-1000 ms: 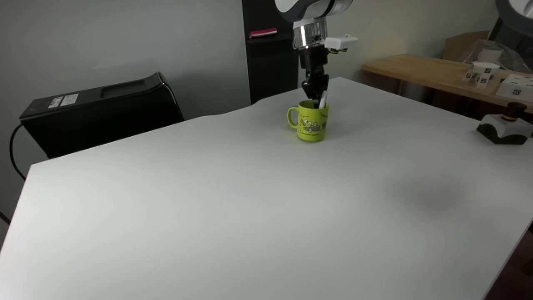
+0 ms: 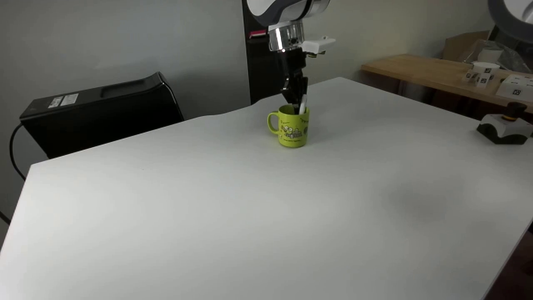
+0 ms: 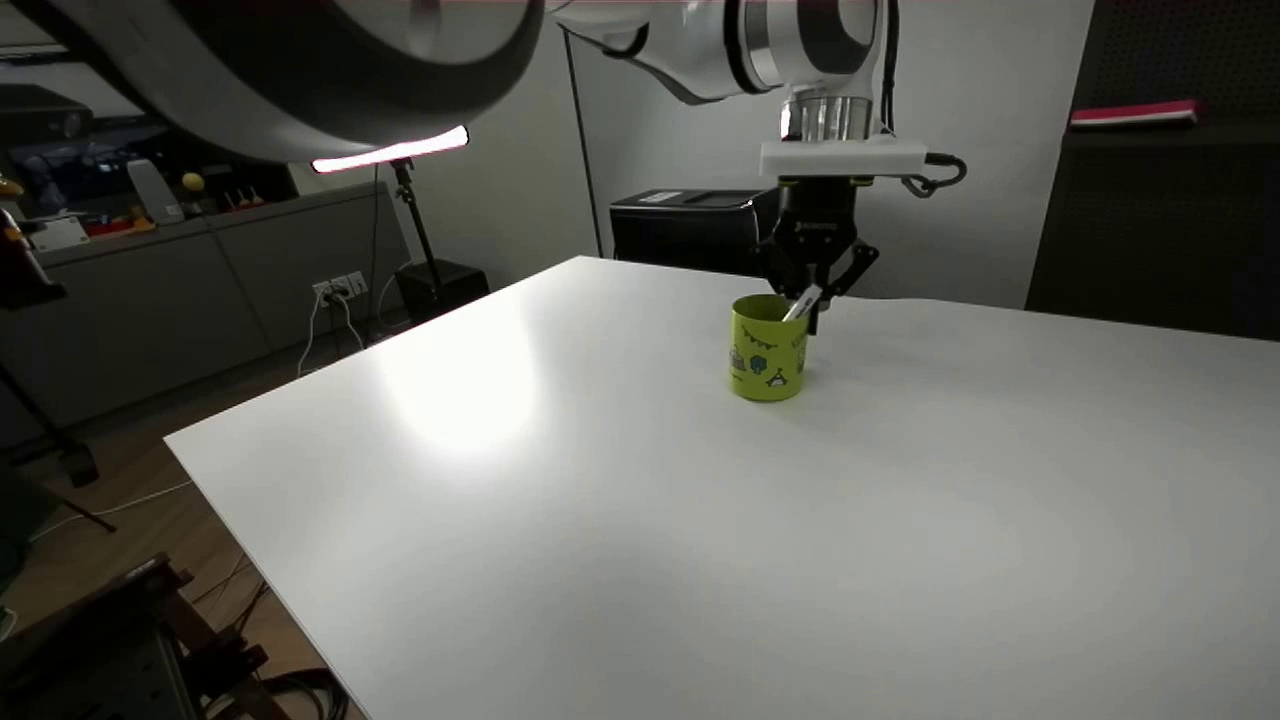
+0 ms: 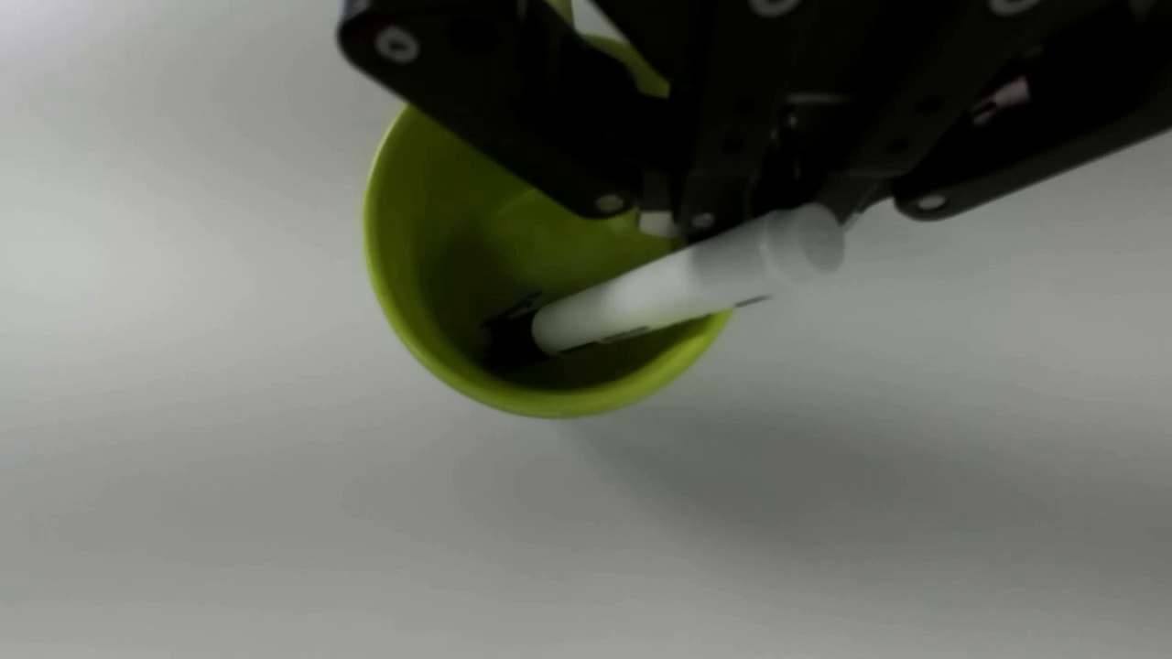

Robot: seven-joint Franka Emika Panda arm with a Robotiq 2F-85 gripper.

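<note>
A yellow-green mug (image 2: 292,131) with printed drawings is upright near the back of the white table, its handle to the left in exterior view 1. Inside it a white marker (image 4: 670,287) leans, dark end down, its pale end sticking out past the rim. My gripper (image 3: 811,306) points down at the mug's side and is shut on the mug's wall. From above, the mug (image 4: 434,236) is partly covered by the black finger linkages, and the marker hides part of the grip. Whether the mug's base touches the table is hard to tell.
The white table (image 2: 250,215) is clear in front and to both sides. A black bin-like box (image 2: 102,110) stands beyond its back left edge. At the right edge sits a small white and black device (image 2: 505,129), and a wooden side table (image 2: 417,68) lies behind.
The mug, with the marker in it, has shifted left and slightly nearer in exterior view 1. My gripper has moved along with it, still at the rim.
</note>
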